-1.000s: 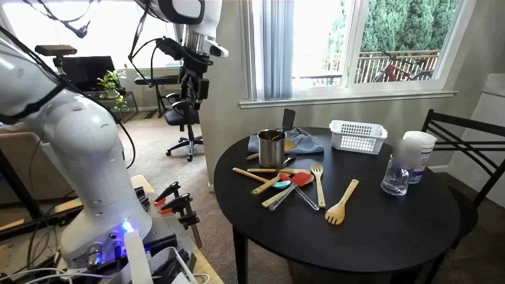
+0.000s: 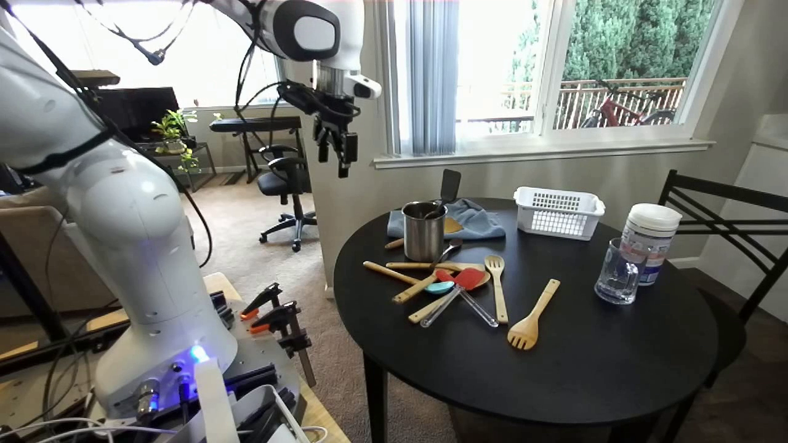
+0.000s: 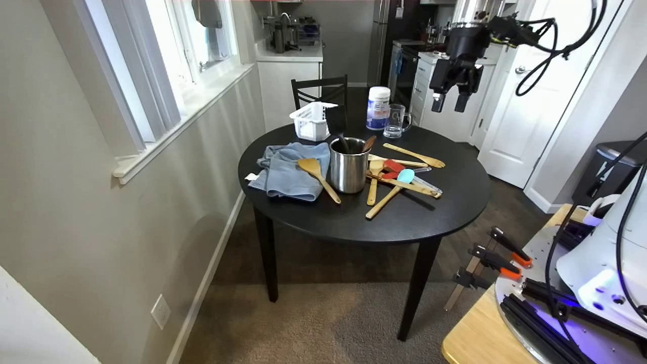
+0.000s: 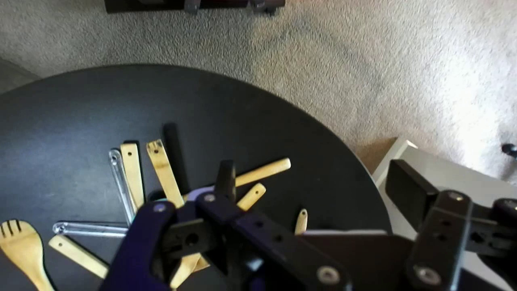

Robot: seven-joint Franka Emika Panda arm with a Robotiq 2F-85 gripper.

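Note:
High above the round black table, my gripper (image 3: 449,108) stands open, with nothing between its fingers in exterior view 2. Below it on the tabletop lies a crossed pile of wooden and silicone utensils, among them a red-headed spatula (image 2: 470,278), a turquoise spoon (image 3: 406,176) and a slotted wooden spatula (image 2: 494,264). A wooden fork (image 2: 524,333) lies apart from the pile. A steel pot (image 2: 424,233) holds a black turner (image 2: 450,186). In the wrist view, the gripper's dark fingers (image 4: 225,180) hide part of the pile.
On the table are a blue cloth (image 3: 289,172) with a wooden turner (image 3: 310,167) on it, a white basket (image 2: 559,214), a glass mug (image 2: 617,277) and a white-lidded tub (image 3: 378,108). The table's front right (image 2: 591,369) is bare. A window wall borders one side.
In exterior view 1 my arm and gripper have shifted right and slightly down, toward the table. The objects on the table have stayed where they were.

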